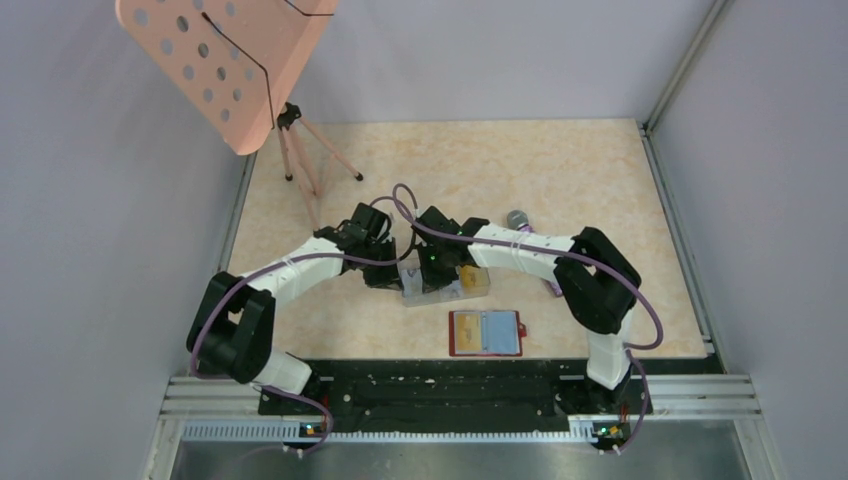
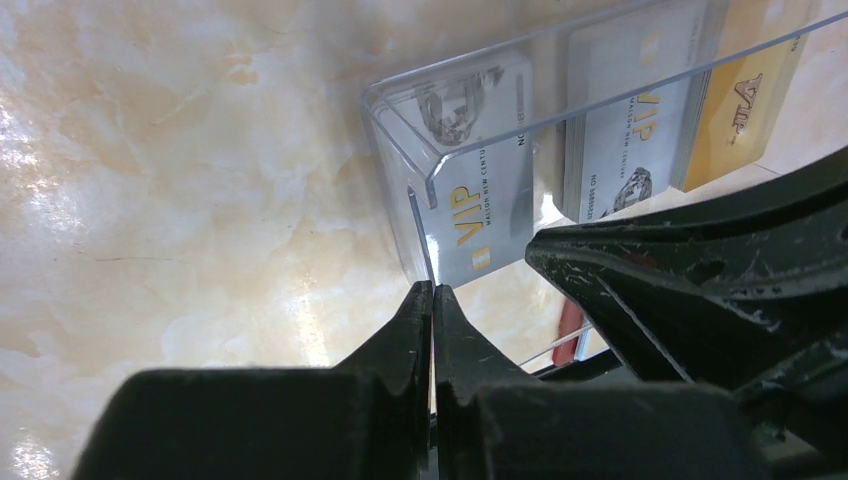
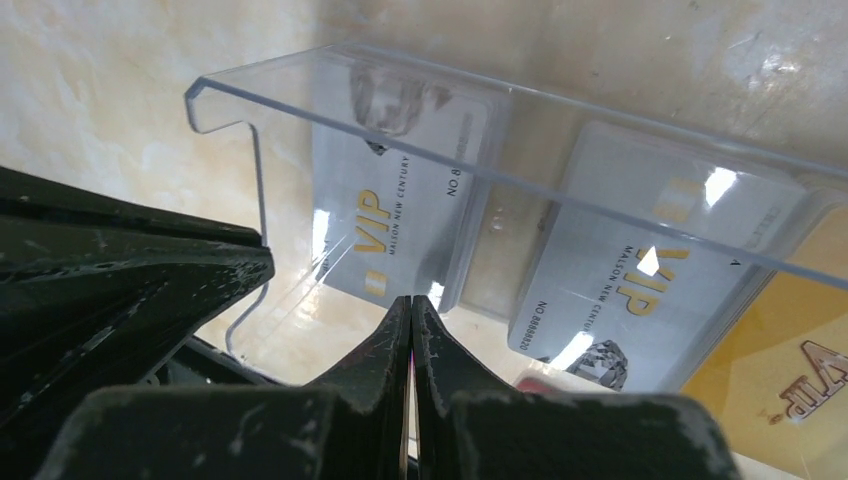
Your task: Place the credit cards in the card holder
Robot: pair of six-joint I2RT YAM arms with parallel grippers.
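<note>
In the right wrist view a silver VIP card stack (image 3: 410, 215) lies at the left end of a clear open-fronted box (image 3: 262, 175). My right gripper is shut with nothing between its fingers, just below that stack's lower right corner. A second silver stack (image 3: 610, 290) and a gold stack (image 3: 790, 370) sit farther right. In the left wrist view my left gripper is shut on the box's left side wall. The red-edged card holder (image 1: 521, 346) lies open in front, with a gold card (image 1: 467, 333) in its left side and a bluish right side.
A microphone (image 1: 517, 218) with a purple body lies under the right arm. At the back left stands a tripod (image 1: 303, 165) under a pink perforated panel (image 1: 230, 60). Both grippers are close together at the box. The table's back and left front are bare.
</note>
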